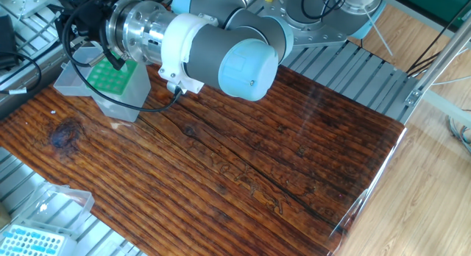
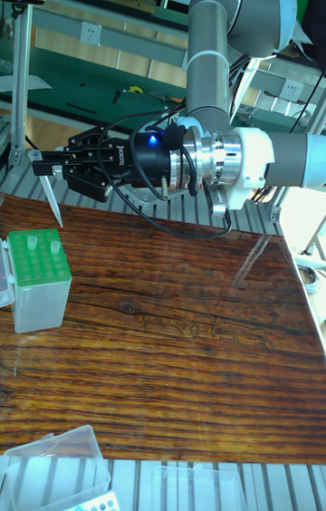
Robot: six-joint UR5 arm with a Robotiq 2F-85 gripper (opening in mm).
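Note:
In exterior view 3 my black gripper [image 2: 43, 163] reaches in from the right, above the back of the table. Its fingers are shut on a pale, pointed pipette tip [image 2: 52, 202], which hangs down at a slight slant. Below stands a translucent tip box [image 2: 43, 306] with a green perforated top [image 2: 39, 260], and the tip's point is clear of it. A couple of tips [image 2: 32, 242] stick up from that top. From exterior view 2 the box [image 1: 125, 101] appears under the wrist; the held tip cannot be made out there.
The box's clear lid [image 1: 72, 81] is folded open beside it. At the front left, off the wooden table [image 1: 243, 168], sits a white rack [image 1: 33, 241] with blue parts and a clear lid [image 1: 62, 204]. A black cable loops from the wrist past the box. Mid-table is bare.

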